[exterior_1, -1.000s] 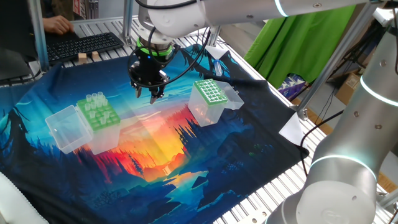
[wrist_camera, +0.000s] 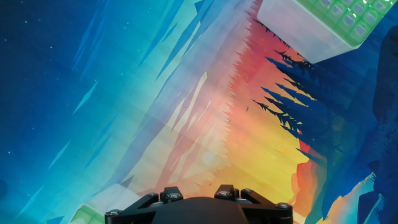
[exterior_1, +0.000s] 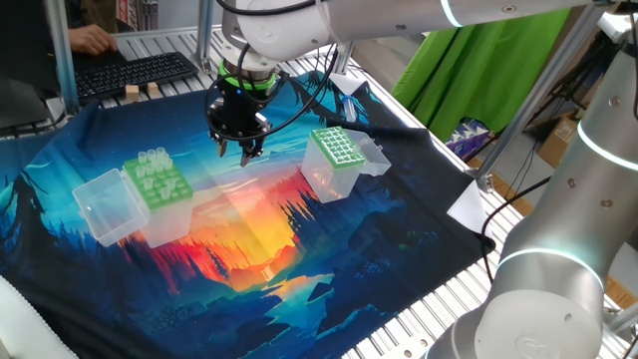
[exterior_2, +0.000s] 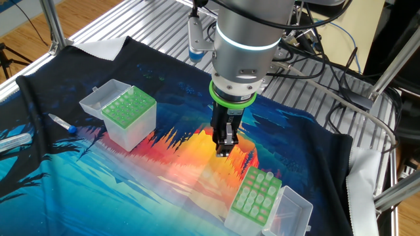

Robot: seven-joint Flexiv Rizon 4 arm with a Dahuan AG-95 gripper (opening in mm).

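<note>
My gripper (exterior_1: 233, 160) hangs over the cloth between two tip boxes, its fingers apart with nothing between them. In the wrist view two fingertips (wrist_camera: 171, 194) show at the bottom edge with a clear gap. One tip box (exterior_1: 164, 204), with a green rack and several clear tubes standing in it, is on the left in exterior view 1; its lid (exterior_1: 108, 207) is open. The other tip box (exterior_1: 331, 172) stands to the right, its green rack (exterior_2: 129, 107) showing a grid of holes and no upright tubes. Its lid (exterior_2: 105, 96) is folded back too.
A patterned cloth (exterior_1: 239, 319) covers the table, with free room between and in front of the boxes. A blue-capped pen (exterior_2: 62, 123) lies beside the emptier box. At the back, a person's hand (exterior_1: 92, 40) rests near a keyboard (exterior_1: 138, 74).
</note>
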